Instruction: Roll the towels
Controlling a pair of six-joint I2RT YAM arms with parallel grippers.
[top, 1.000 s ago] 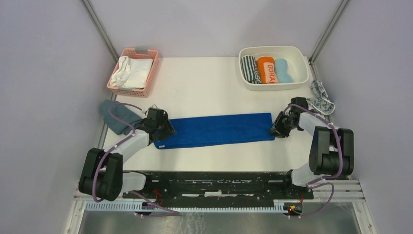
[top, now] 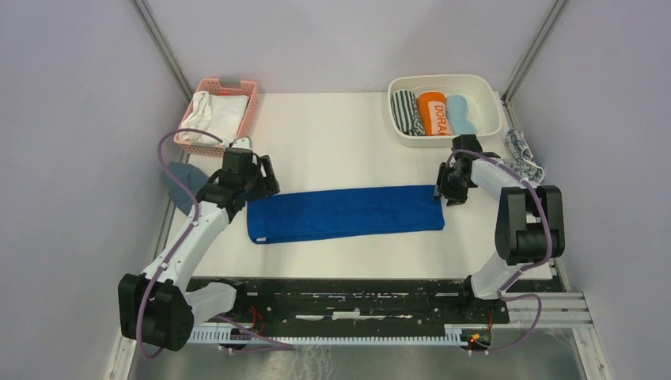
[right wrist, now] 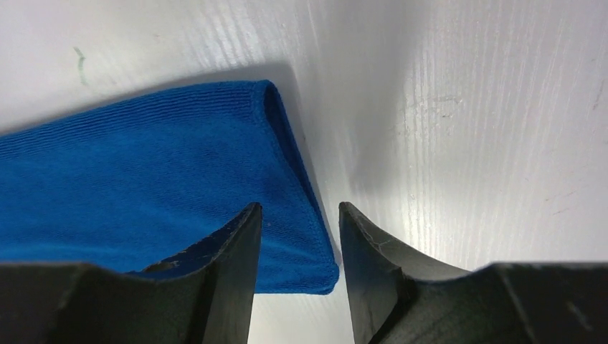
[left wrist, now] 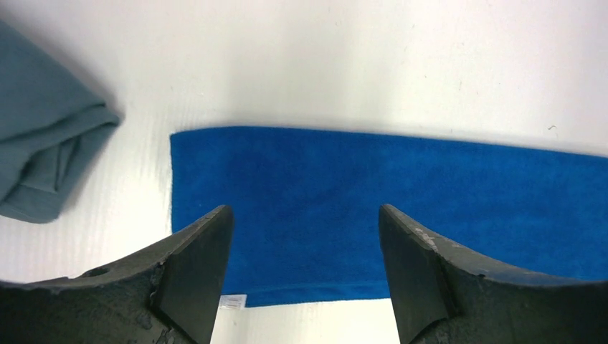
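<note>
A blue towel lies flat on the table as a long folded strip, with a small white tag at its front left corner. Above its left end my left gripper hangs open, nothing between its fingers. My right gripper is open too, over the towel's right end; the short edge of the blue cloth runs below the gap, and I cannot tell whether the fingers touch it. That edge shows folded layers in the right wrist view.
Back right, a white bin holds a striped, an orange and a light blue rolled towel. A pink basket with white cloths stands back left. A grey-blue towel lies left, a patterned cloth right. The table's back middle is clear.
My left gripper has risen and moved back from the towel's left end. The right gripper went back and slightly leftward, toward the far right corner. The towel barely shifted.
</note>
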